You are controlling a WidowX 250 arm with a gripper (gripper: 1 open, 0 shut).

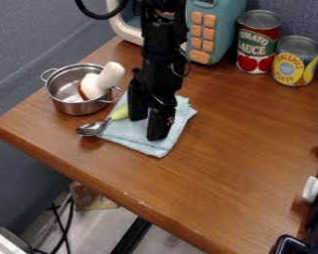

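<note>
My black gripper [151, 109] hangs low over a light blue folded cloth [169, 139] on the wooden table, its fingers down at the cloth; whether they are open or shut is hard to see. A metal spoon [92, 129] lies at the cloth's left edge, with a yellow-green item [119, 113] beside my fingers, partly hidden by them. A steel pot [65, 100] at the left holds white and brownish items.
A tomato can [256, 45] and a yellow can [294, 64] stand at the back right, near a teal appliance [211, 30]. A dark appliance [313, 218] is at the right edge. The table's middle right [241, 149] is clear.
</note>
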